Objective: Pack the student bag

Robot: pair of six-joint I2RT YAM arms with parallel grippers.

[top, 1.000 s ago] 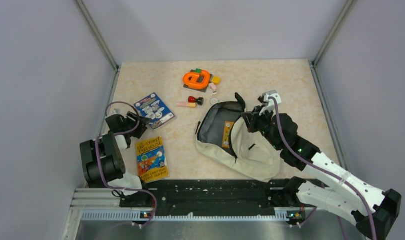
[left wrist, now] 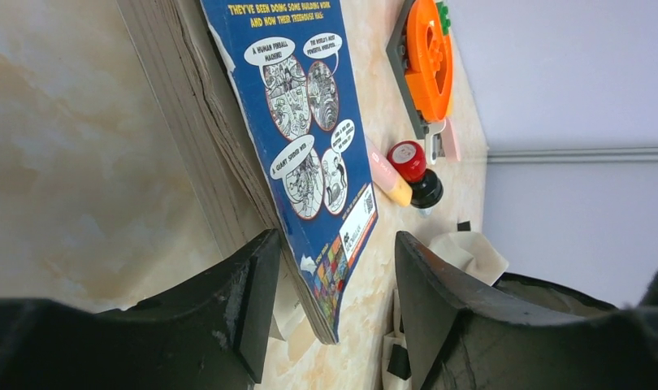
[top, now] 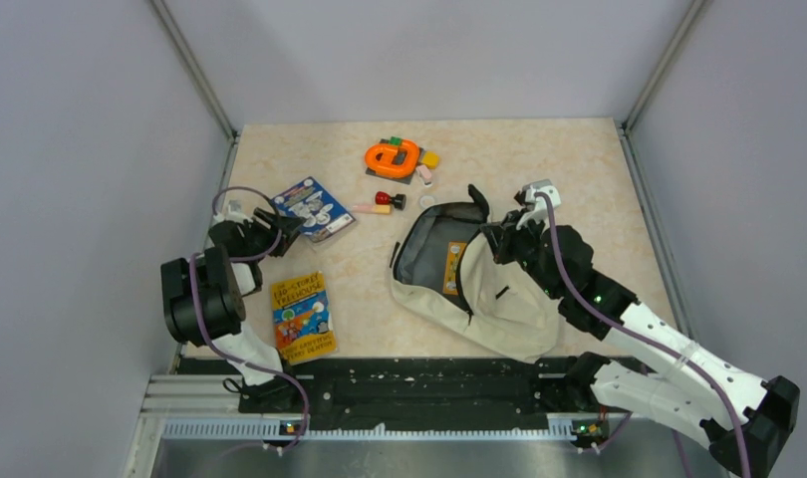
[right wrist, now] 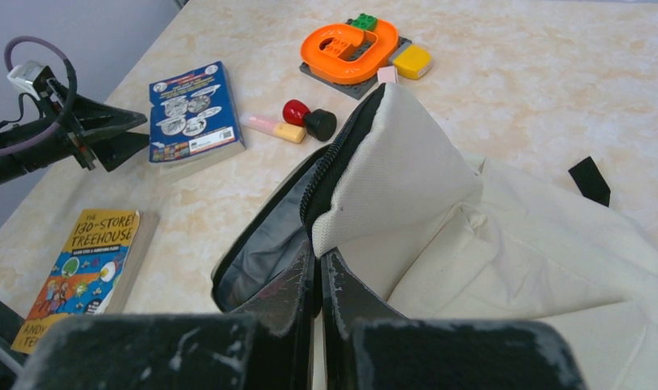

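My left gripper [top: 285,227] stands open at the edge of a blue book [top: 310,207]; in the left wrist view the book [left wrist: 309,138] leans up with its pages beside the left fingertip. A yellow treehouse book [top: 301,317] lies nearer the front. The cream bag [top: 439,309] lies open at centre right, an orange item [top: 451,267] in its grey compartment. My right gripper is shut on the bag's zipped edge [right wrist: 350,162], holding it raised.
Behind the bag lie an orange toy [top: 404,154], a yellow block [top: 430,159], a red-and-black object [top: 385,199] and a pink-and-yellow tube [top: 365,208]. The back right of the table is clear.
My left gripper has moved slightly toward the back of the table, and the blue book has shifted slightly back and right. The right arm and bag look unchanged.
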